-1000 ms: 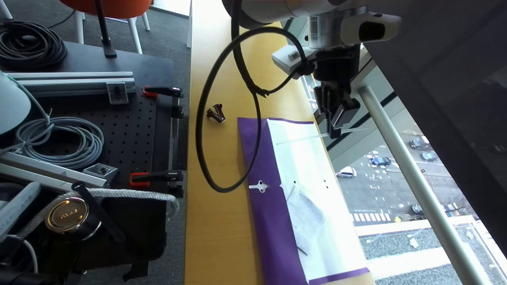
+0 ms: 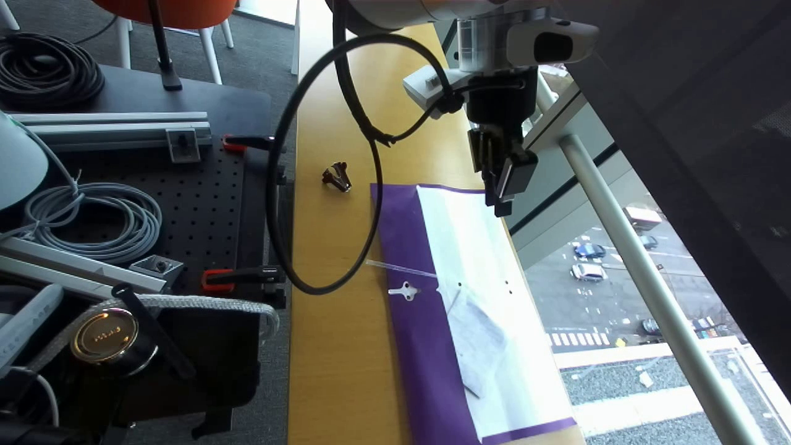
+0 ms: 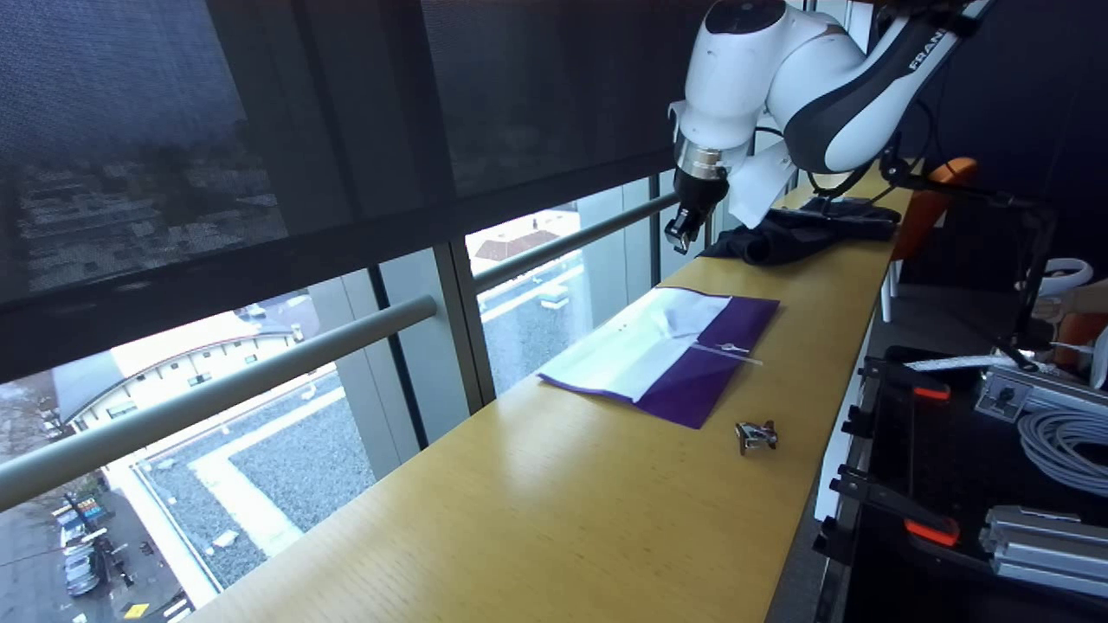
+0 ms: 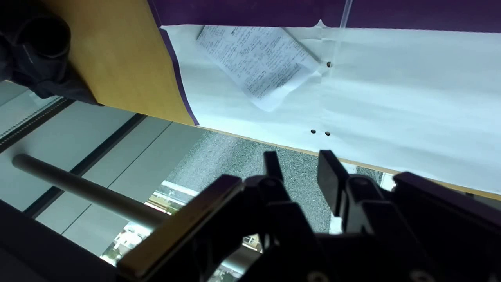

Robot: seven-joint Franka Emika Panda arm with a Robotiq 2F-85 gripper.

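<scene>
My gripper (image 2: 501,206) hangs above the window-side edge of an open purple folder (image 2: 419,356). In the wrist view its two fingers (image 4: 272,165) stand apart and the gap between them is empty, so the gripper is open. A thin clear strip (image 2: 402,268) lies across the purple flap, one end reaching past it over the bare table. The second exterior view shows the same strip (image 3: 727,355) beside the small metal clip (image 3: 732,347). On the folder's white inside (image 4: 399,94) rests a printed sheet of paper (image 4: 260,61).
A dark staple remover (image 2: 337,177) sits on the wooden table (image 3: 582,498), apart from the folder. Dark cloth (image 3: 800,234) lies at the table's far end. A grey rail (image 2: 630,230) runs along the window. Much of the near table is clear.
A second ago the clear strip was at the gripper's fingers; now it lies on the purple flap, away from them. The arm has shifted slightly left in the first exterior view.
</scene>
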